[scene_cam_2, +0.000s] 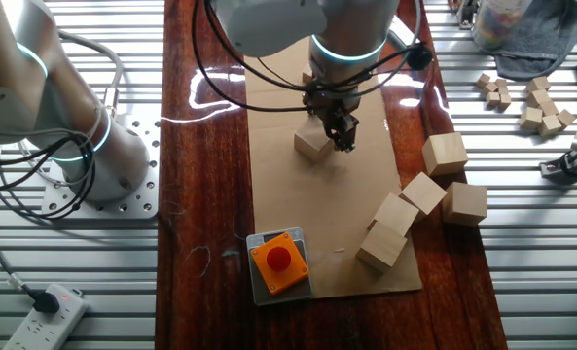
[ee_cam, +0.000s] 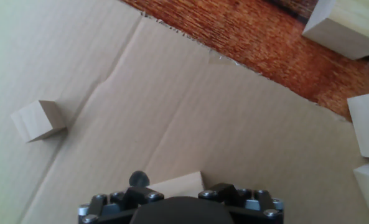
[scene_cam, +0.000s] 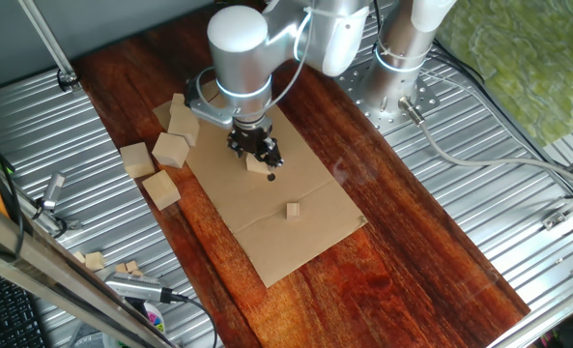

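My gripper stands open above the cardboard sheet, its two black fingers spread apart. Close by it a wooden block sits on the cardboard, partly covered by the gripper. From the wrist, only a pale edge of that block shows between the fingers; I see no grip on it. In exterior view 2 the block rests beside and below the fingertips. A smaller wooden cube lies alone on the cardboard, and the wrist view has this cube at left.
Several larger wooden blocks cluster along the cardboard's edge and on the brown tabletop. An orange box with a red button sits at the cardboard's corner. A small dark disc lies near the block. Much of the cardboard is bare.
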